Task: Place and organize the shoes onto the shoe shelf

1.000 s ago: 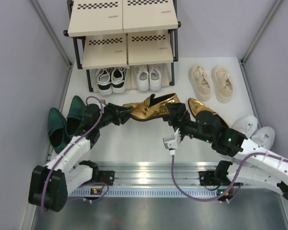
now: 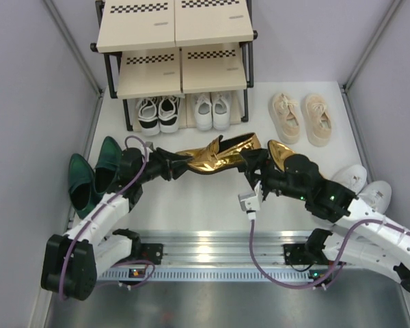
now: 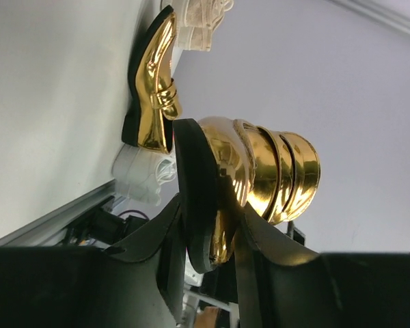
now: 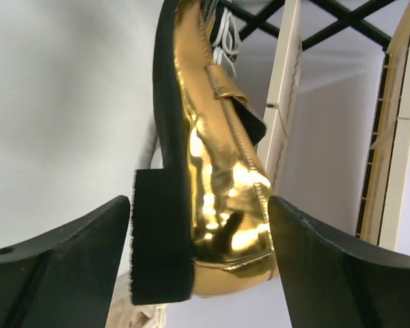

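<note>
A shiny gold shoe [image 2: 219, 156] hangs in front of the shelf, between both arms. My left gripper [image 2: 179, 164] is shut on its toe, and the left wrist view shows the gold upper [image 3: 229, 178] between the fingers. My right gripper [image 2: 247, 160] is at the heel end; in the right wrist view the heel [image 4: 162, 236] sits between its fingers, but whether they touch it is unclear. A second gold shoe [image 3: 154, 82] lies on the floor to the right, partly behind the right arm in the top view.
The shelf [image 2: 150, 68] holds black-and-white and white sneakers on its bottom level; the upper boards are empty. Green shoes [image 2: 82, 188] lie at the left, beige shoes [image 2: 318, 119] at back right, white shoes [image 2: 376, 197] at front right.
The right arm has shifted slightly to the right. The held shoe has barely moved, and the left arm looks still.
</note>
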